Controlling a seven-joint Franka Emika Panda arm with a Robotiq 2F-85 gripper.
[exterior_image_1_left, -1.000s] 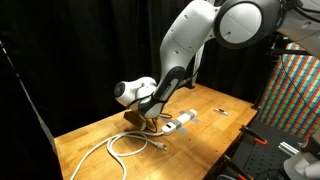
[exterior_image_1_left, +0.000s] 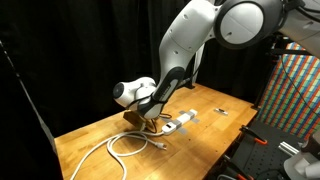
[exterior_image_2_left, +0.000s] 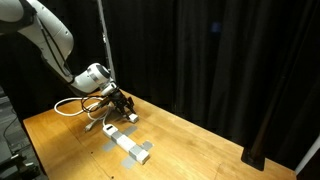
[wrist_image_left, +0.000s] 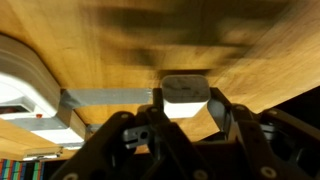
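In the wrist view, my gripper is shut on a small pale block (wrist_image_left: 186, 88), which sits between its two dark fingertips. What this block is cannot be made out for sure. A small white piece (exterior_image_2_left: 132, 118) shows just under the gripper (exterior_image_2_left: 127, 109) in exterior view 2, close to the tabletop. From exterior view 1 the arm's own body largely hides the fingertips and the held piece.
A white power strip (exterior_image_1_left: 181, 122) lies on the wooden table beside the gripper. Its white cable (exterior_image_1_left: 108, 145) loops across the left side, with a plug (exterior_image_1_left: 160, 145) near the front. Grey tape (wrist_image_left: 105, 96) marks the tabletop. Open wood (exterior_image_2_left: 205, 145) extends to the right.
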